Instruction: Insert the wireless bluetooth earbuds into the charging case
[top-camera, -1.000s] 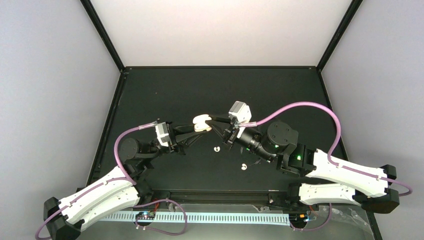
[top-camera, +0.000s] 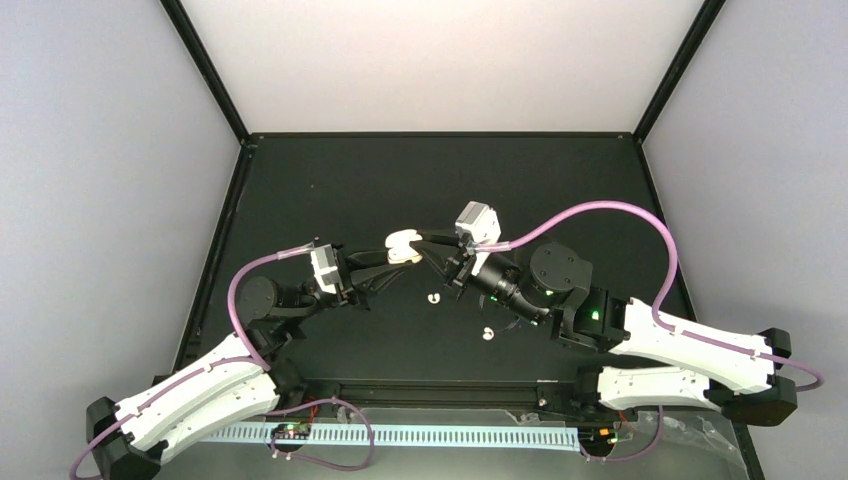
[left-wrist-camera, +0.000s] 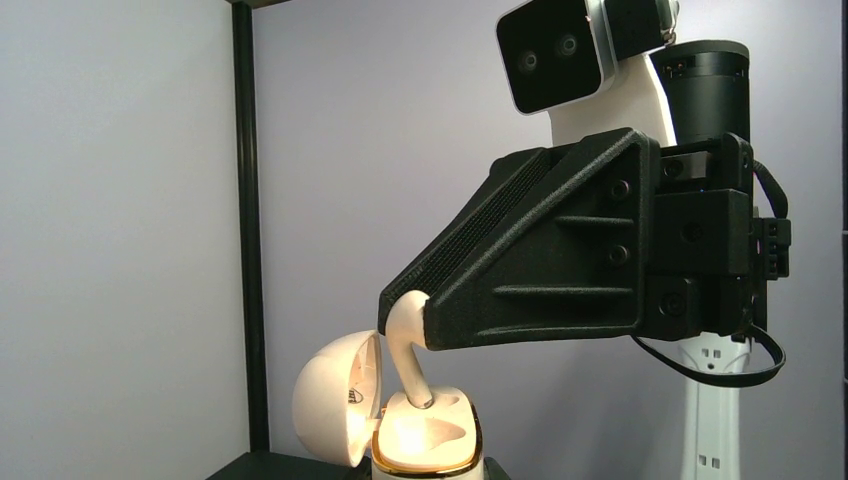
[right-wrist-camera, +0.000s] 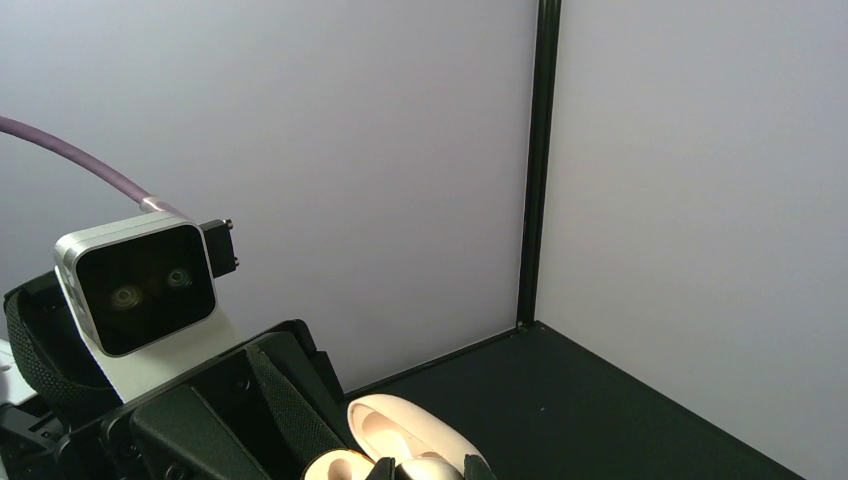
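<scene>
The white charging case (left-wrist-camera: 427, 440), lid (left-wrist-camera: 325, 400) hinged open, is held up mid-air by my left gripper (top-camera: 395, 262), shut on its lower body, which is mostly below the left wrist view. My right gripper is shut on a white earbud (left-wrist-camera: 408, 350), whose stem tip is at one slot of the case; the other slot visible beside it looks empty. The right wrist view shows the open lid (right-wrist-camera: 410, 425) low in the frame, partly hidden.
Two small white pieces, likely earbuds (top-camera: 433, 298), lie on the black table floor (top-camera: 420, 170) below the grippers. Walls enclose the sides and back; the rear half of the floor is clear.
The right arm has shifted very slightly; otherwise the top view looks the same.
</scene>
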